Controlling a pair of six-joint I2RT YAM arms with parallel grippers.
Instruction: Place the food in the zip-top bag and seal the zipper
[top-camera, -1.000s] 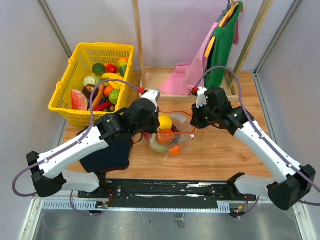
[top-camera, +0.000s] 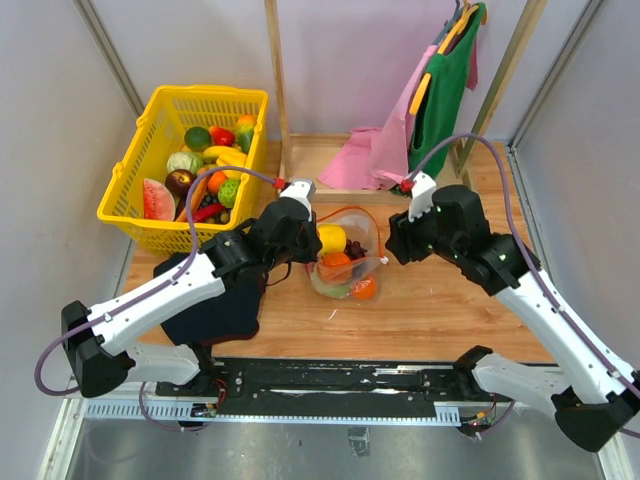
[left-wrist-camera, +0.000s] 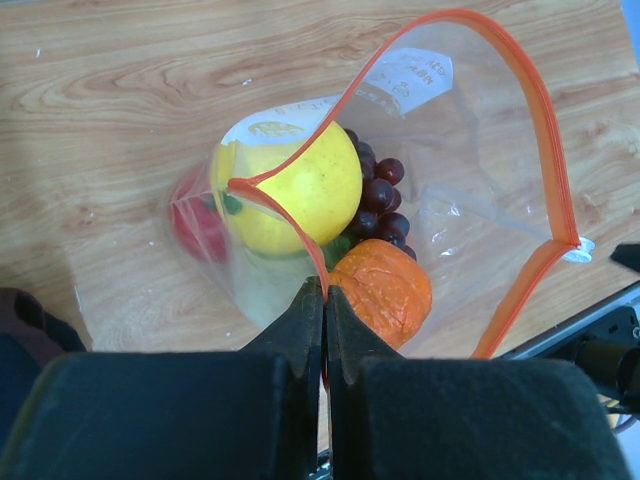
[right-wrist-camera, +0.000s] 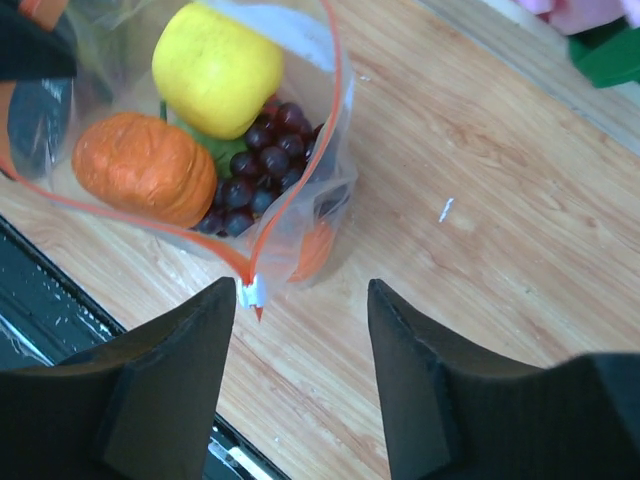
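The clear zip bag (left-wrist-camera: 485, 150) with an orange zipper rim gapes wide. Inside it lie a yellow pepper (left-wrist-camera: 310, 195), dark grapes (left-wrist-camera: 380, 200), an orange lumpy food piece (left-wrist-camera: 385, 290) and a red item (left-wrist-camera: 198, 215). My left gripper is shut on the bag's rim at its left corner. At the opposite corner is the white zipper slider (right-wrist-camera: 252, 291). My right gripper stands open on that side, the slider near its left finger but not clamped. In the top view, the right gripper (top-camera: 392, 245) hovers just right of the bag.
A yellow basket (top-camera: 120, 205) full of toy produce stands at the back left. Dark cloth (top-camera: 215, 315) lies left of the bag. Pink and green garments (top-camera: 440, 110) hang from a wooden rack behind. Bare table (top-camera: 450, 310) extends to the right.
The bag shifted slightly right. My right gripper drew away to the right and now stands apart from the bag. The left arm moved slightly with the bag.
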